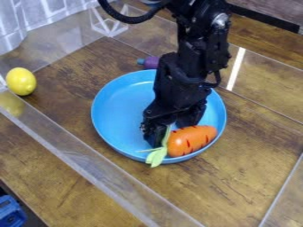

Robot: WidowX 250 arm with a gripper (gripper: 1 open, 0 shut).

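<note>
The black gripper (174, 120) reaches down from the top into a blue plate (119, 129), its fingertips low beside the toy carrot (193, 139). The carrot lies at the plate's front right, its pale green leaves toward the front. The dark fingers overlap one another, so whether they hold anything is unclear.
A yellow lemon-like object (20, 82) lies at the far left. A small purple object (148, 63) sits behind the plate, partly hidden by the arm. Bare wooden table (254, 142) is free on the right.
</note>
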